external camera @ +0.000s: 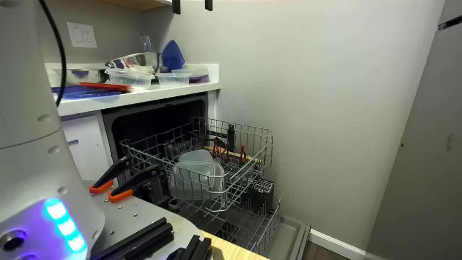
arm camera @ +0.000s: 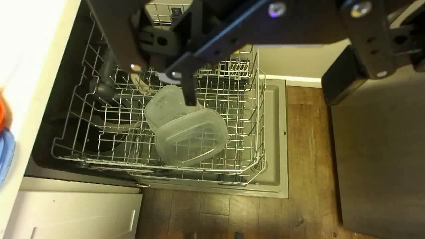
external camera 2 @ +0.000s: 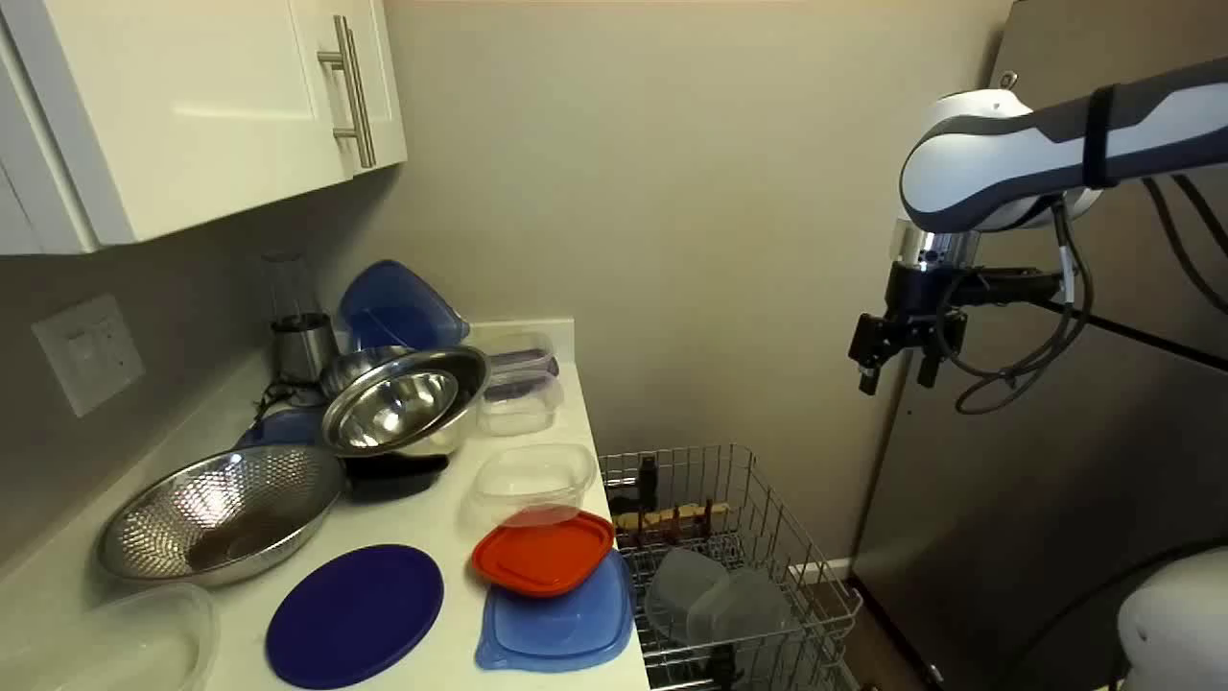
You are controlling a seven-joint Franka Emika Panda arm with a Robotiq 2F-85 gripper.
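Observation:
High above the dishwasher, my gripper (external camera 2: 898, 370) points down, its fingers wide apart with nothing between them. Only its two fingertips show at the top edge of exterior view 1. Below it in the wrist view, two clear plastic containers (arm camera: 191, 137) lean against each other in the pulled-out upper rack (arm camera: 119, 161). From the side, the same containers (external camera: 197, 173) stand near the rack's front left part. On the counter, a red lid (external camera 2: 544, 551) overlaps a light blue lid (external camera 2: 558, 633), and a dark blue round lid (external camera 2: 354, 616) lies nearby.
A colander (external camera 2: 219, 512), metal bowls (external camera 2: 403, 403) and clear tubs (external camera 2: 535, 472) crowd the counter. The upper cabinet (external camera 2: 219, 104) overhangs it. A wall closes off the back, with a large grey panel (external camera 2: 1036, 495) at right. Air above the rack is clear.

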